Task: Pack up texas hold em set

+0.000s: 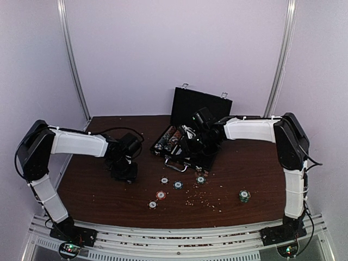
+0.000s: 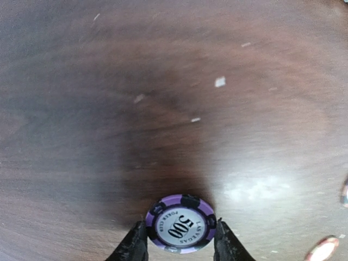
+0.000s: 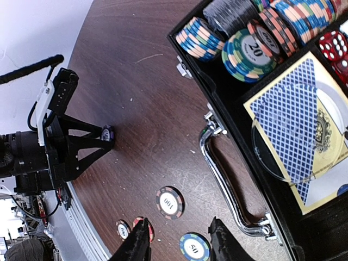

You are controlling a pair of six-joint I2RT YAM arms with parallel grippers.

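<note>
Purple 500 poker chips sit between the parted fingertips of my left gripper (image 1: pixel 128 178), low over the left of the table; in the right wrist view they look like a short stack (image 3: pixel 107 134). My right gripper is open and empty, over the front of the open black case (image 1: pixel 202 102). Inside the case are rows of chips (image 3: pixel 249 54), red dice (image 3: pixel 333 45) and blue-backed cards (image 3: pixel 291 117). Loose on the table lie a black 100 chip (image 3: pixel 169 202), a blue chip (image 1: pixel 178 185) and a red chip (image 1: pixel 161 194).
Another single chip (image 1: pixel 153 205) lies near the front edge. A chip (image 1: pixel 200 179) rests before the case, and a green stack (image 1: pixel 244 196) stands at right. The metal handle (image 3: pixel 223 182) juts from the case front. Small pale flecks litter the middle.
</note>
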